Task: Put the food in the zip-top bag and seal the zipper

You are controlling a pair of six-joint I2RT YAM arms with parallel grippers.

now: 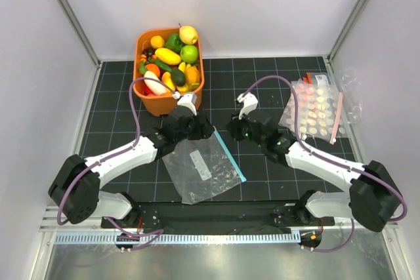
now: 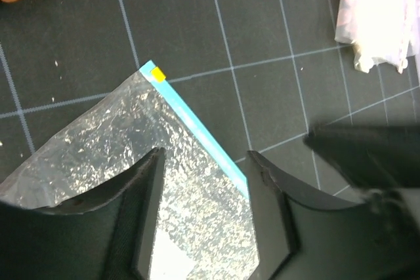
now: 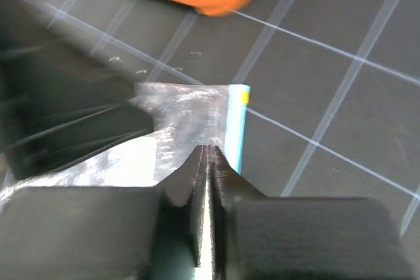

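Note:
A clear zip top bag (image 1: 186,174) lies flat and empty-looking on the dark grid mat, its blue zipper strip (image 1: 231,159) slanting along the right edge. At the strip's upper end sits a yellow slider (image 2: 158,74). My left gripper is open above the bag, nothing between its fingers. To the right of the strip is my right gripper (image 1: 234,134); in its own view the fingertips (image 3: 201,155) almost meet, with a thin bright line below, so whether they hold anything is unclear. Assorted food (image 1: 169,56) fills the orange basket (image 1: 159,105).
At the right lies another transparent bag (image 1: 287,120) holding several round pale and pink pieces, with a pink strip (image 1: 337,118). The basket stands just behind the left gripper. Bare mat (image 1: 243,80) shows at the back middle.

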